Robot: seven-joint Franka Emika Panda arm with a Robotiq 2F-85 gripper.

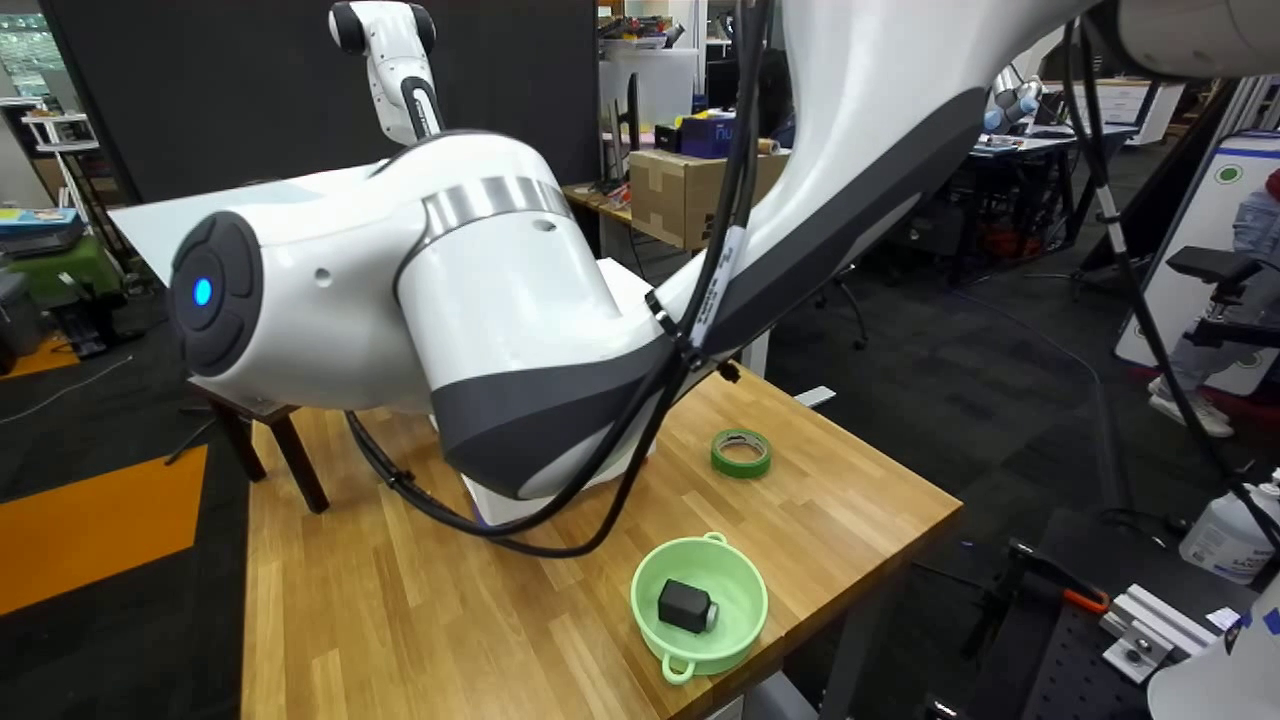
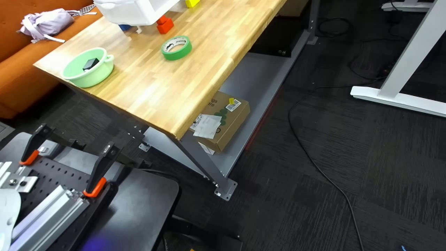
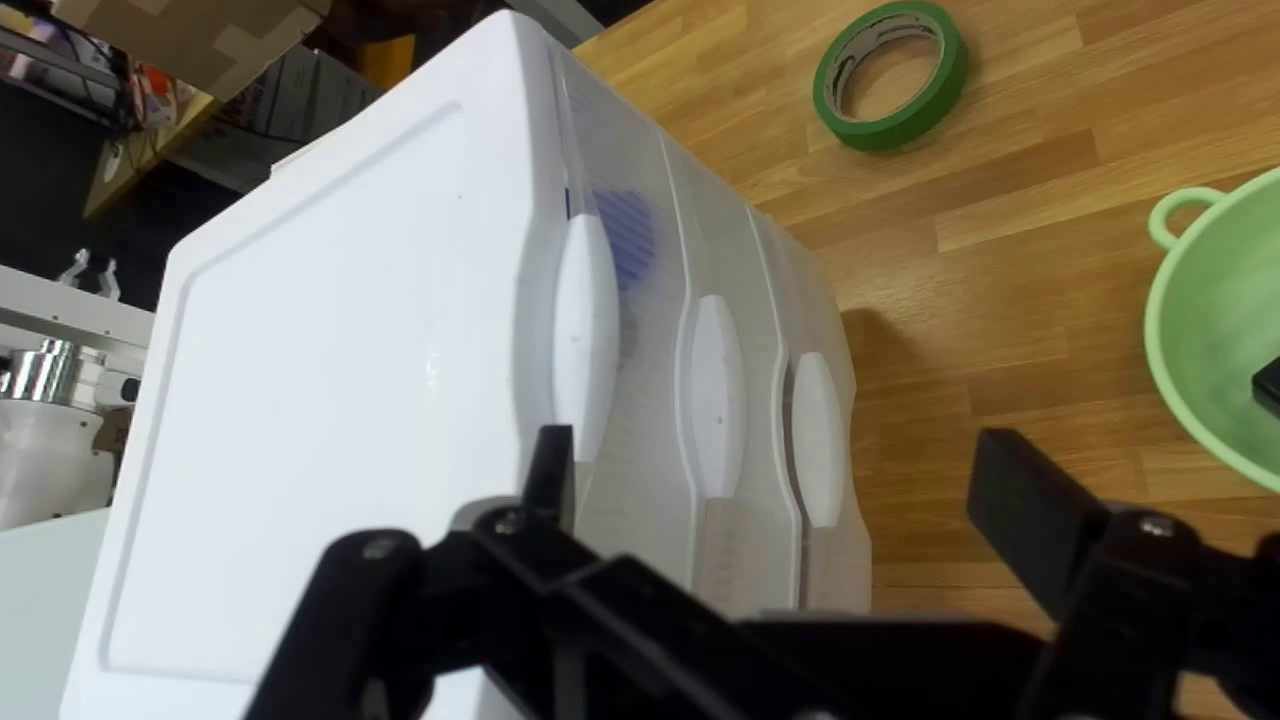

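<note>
In the wrist view my gripper stands open, its black fingers wide apart and nothing held between them. Below it is a white drawer unit (image 3: 324,360) with three rounded handles on its front, the top handle (image 3: 584,336) lying close to the left finger. The drawers look shut, and something blue shows through the top one. A green tape roll (image 3: 891,74) lies flat on the table past the unit. To the right sits a light green bowl (image 3: 1212,324) with a black block (image 1: 685,606) in it. My arm hides the gripper in exterior view 1.
The wooden table (image 1: 396,624) has clear room to the left of the bowl. Red blocks (image 2: 165,25) and a yellow block (image 2: 192,3) lie near the unit in exterior view 2. Black cables (image 1: 546,546) hang from my arm over the table.
</note>
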